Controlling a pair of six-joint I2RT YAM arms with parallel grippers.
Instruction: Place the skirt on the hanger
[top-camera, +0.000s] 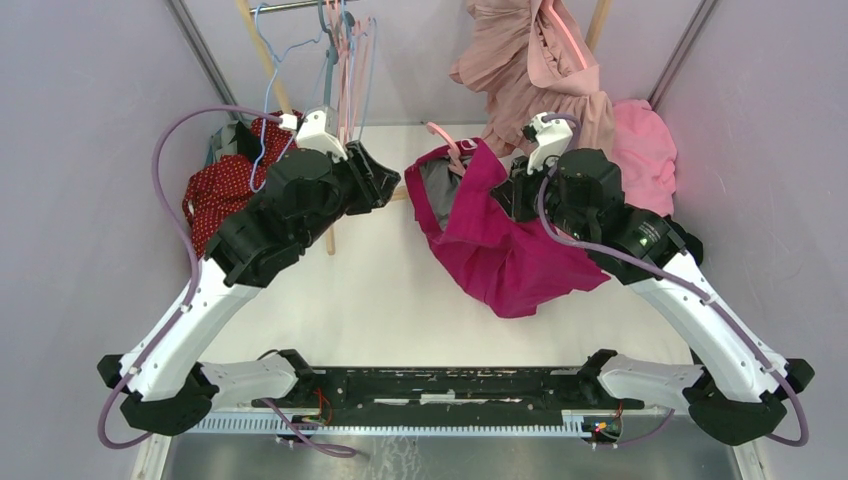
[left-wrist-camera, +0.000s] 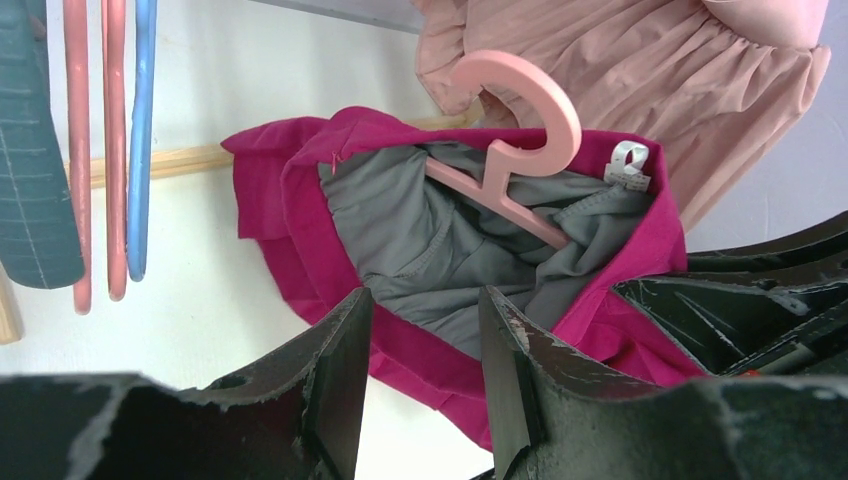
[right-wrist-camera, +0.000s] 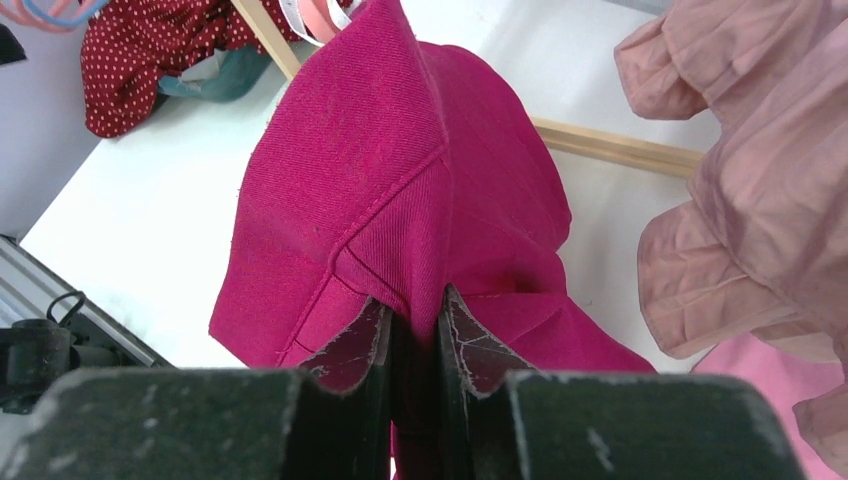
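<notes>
The magenta skirt (top-camera: 500, 250) hangs in the air right of centre, its waist opening facing left and showing a grey lining (left-wrist-camera: 430, 240). Inside that opening sits a pink hanger (left-wrist-camera: 500, 195), its hook sticking out above the waistband and its ends hidden in the cloth. My right gripper is closed on the skirt, with a fold of magenta cloth bunched between its fingers. To the left of the opening, my left gripper stands part open and clear of the skirt, nothing between its fingers.
Several empty hangers (top-camera: 350, 80) dangle from the rail at the back left, near my left arm. A dusty-pink garment (top-camera: 530, 70) hangs at the back right. Red dotted cloth (top-camera: 220, 195) and pink cloth (top-camera: 642, 155) lie at the sides. The front table (top-camera: 350, 320) is bare.
</notes>
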